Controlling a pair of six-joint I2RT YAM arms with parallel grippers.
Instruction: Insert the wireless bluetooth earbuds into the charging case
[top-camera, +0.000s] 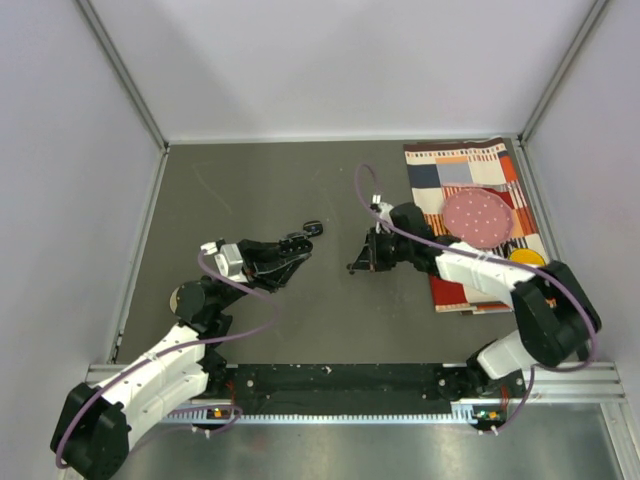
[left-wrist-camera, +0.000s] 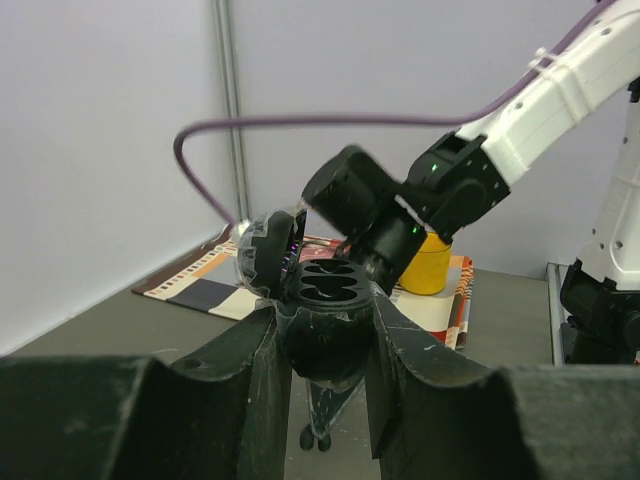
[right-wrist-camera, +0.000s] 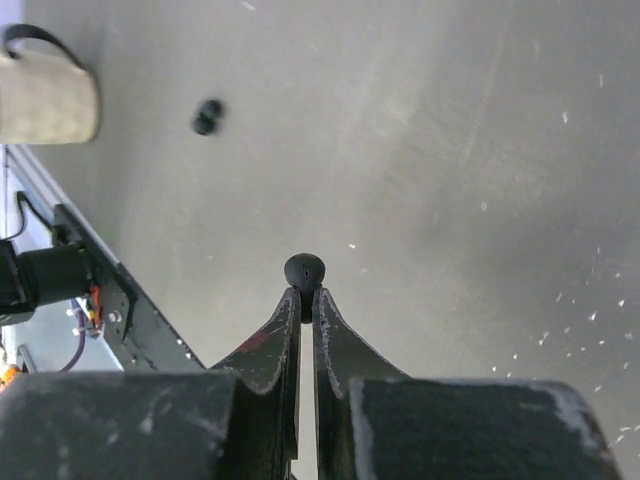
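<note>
The black charging case (left-wrist-camera: 328, 300) is clasped in my left gripper, its lid (left-wrist-camera: 270, 250) standing up and its hollows facing upward. The top view shows that left gripper (top-camera: 285, 258) left of centre. My right gripper is closed on a small black earbud (right-wrist-camera: 304, 270) whose rounded end sticks out past the fingertips. From above, this right gripper (top-camera: 368, 262) lies right of the case, a gap between them. A second earbud (right-wrist-camera: 207, 117) rests on the table, blurred, toward the upper left of the right wrist view.
On the right lies a striped cloth (top-camera: 425, 175) bearing a pink plate (top-camera: 478, 218) and a yellow cup (top-camera: 527, 258). The grey table (top-camera: 270, 180) is bare at the back, with a small black fob near the centre. A purple cable (top-camera: 365, 185) loops over the right gripper.
</note>
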